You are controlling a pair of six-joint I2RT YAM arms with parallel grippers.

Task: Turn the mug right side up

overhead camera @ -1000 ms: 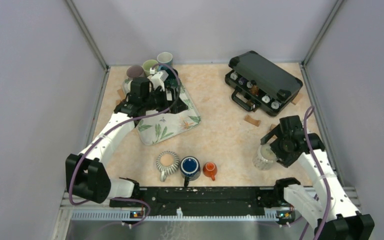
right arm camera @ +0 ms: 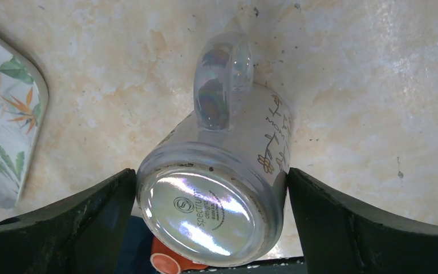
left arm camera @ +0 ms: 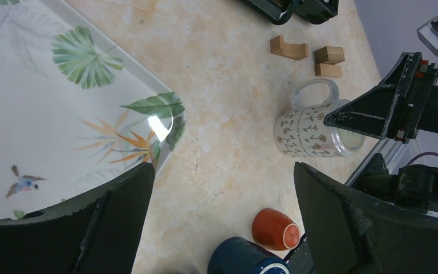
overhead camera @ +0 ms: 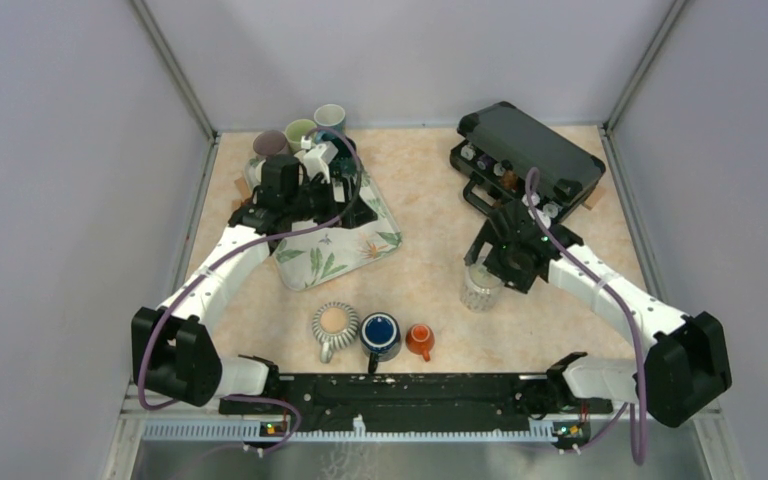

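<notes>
The clear glass mug [overhead camera: 481, 288] with a flower print is at the right of the table, its round base facing up toward the camera in the right wrist view [right arm camera: 205, 211] and its handle visible. My right gripper [overhead camera: 498, 262] is over it, open, one finger at each side of the mug's base, apparently touching it. Whether the mug rests on the table is unclear. My left gripper [overhead camera: 345, 200] stands open above the white leaf-patterned tray [left arm camera: 45, 142], nothing between its fingers.
A striped pot [overhead camera: 335, 325], a navy mug [overhead camera: 380, 335] and an orange cup [overhead camera: 420, 338] line the front edge. A dark case [overhead camera: 530, 150] sits back right, wooden blocks [left arm camera: 288, 48] nearby. Cups stand at the back left. The centre is clear.
The glass mug and my right gripper have moved leftward and slightly toward the back across the right side of the table. The left arm has stayed still.
</notes>
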